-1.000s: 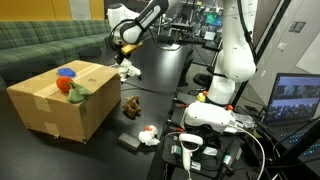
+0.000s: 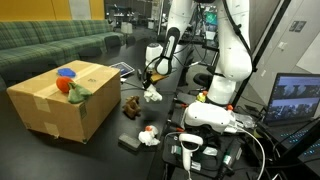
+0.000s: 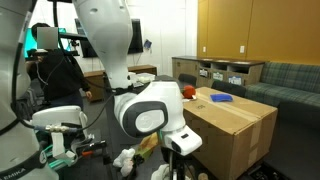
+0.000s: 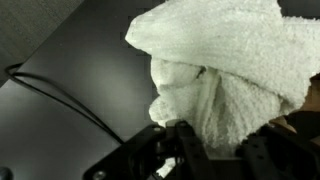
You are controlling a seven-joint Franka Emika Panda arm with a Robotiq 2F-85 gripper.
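Observation:
A white cloth [image 4: 235, 45] is bunched between the fingers of my gripper, which is shut on it. The cloth spreads out past the fingertips and hides part of what lies below. In exterior view 1 the cloth [image 2: 152, 94] hangs from my gripper [image 2: 149, 81], over the dark table beyond the brown toy [image 2: 131, 107]. The white arm covers most of the gripper in exterior view 2.
To the left stands a cardboard box [image 2: 45, 118] with a blue item [image 2: 66, 72] and a red one on top. A dark grey block [image 2: 130, 142] and a white-and-red toy [image 2: 149, 135] lie nearer. A black cable [image 4: 65, 88] crosses the wrist view.
My gripper has carried the cloth rightward and nearer to exterior view 1's camera, away from the area behind the box. The box and the loose toys have stayed put.

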